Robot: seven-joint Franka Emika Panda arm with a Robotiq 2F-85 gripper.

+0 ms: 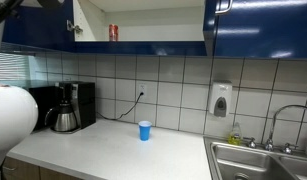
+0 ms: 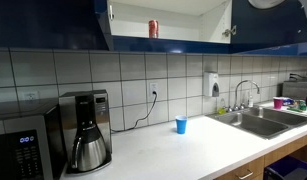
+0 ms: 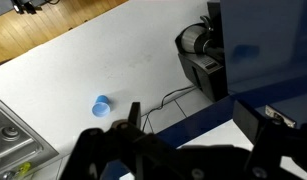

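A blue cup stands on the white counter, near the tiled wall; exterior view 2 shows the same cup. On the shelf of the open upper cabinet is a red can, visible also as a can in the second exterior view. From high above, the wrist view looks down at the cup. My gripper is open there, its dark fingers wide apart with nothing held between them. The gripper's fingers are out of sight in exterior view 1.
A coffee maker with a steel jug stands beside a microwave at the left. The sink lies right, below a soap dispenser. Blue cabinet doors hang overhead. Mid-counter is largely clear.
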